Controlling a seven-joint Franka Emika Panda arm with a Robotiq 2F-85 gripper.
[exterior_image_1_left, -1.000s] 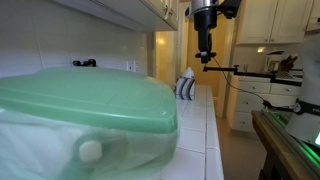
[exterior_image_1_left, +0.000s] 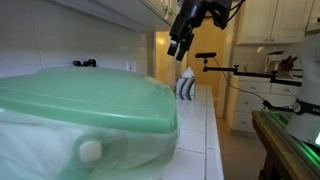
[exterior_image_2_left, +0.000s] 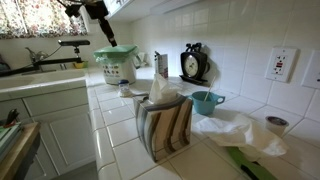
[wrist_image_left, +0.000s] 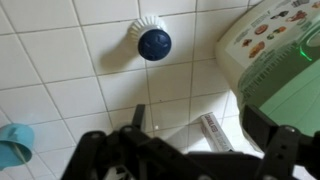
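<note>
High over the counter, my gripper (exterior_image_1_left: 178, 47) hangs open, with nothing between its fingers. In exterior view 2 the gripper (exterior_image_2_left: 109, 40) is above the large green-lidded container (exterior_image_2_left: 119, 68). The wrist view looks down on white tiles, where a small white jar with a dark blue lid (wrist_image_left: 154, 44) stands clear of the fingers. On the right of that view is the printed side of the container (wrist_image_left: 250, 45). A white, label-like object (wrist_image_left: 214, 132) lies near the right finger, partly hidden below. The blue cup (wrist_image_left: 14, 146) shows at the left edge.
Farther along the counter stand a striped holder (exterior_image_2_left: 162, 128) with white paper or cloth, the blue cup (exterior_image_2_left: 206, 103), a black clock (exterior_image_2_left: 195, 65) and a crumpled white cloth (exterior_image_2_left: 238, 133). A green-handled tool (exterior_image_2_left: 249, 165) lies near them. Upper cabinets (exterior_image_1_left: 150, 12) overhang the wall side.
In exterior view 1, the gripper has swung left and slightly up, toward the green-lidded container, and its arm now tilts. Objects on the counter look unmoved.
</note>
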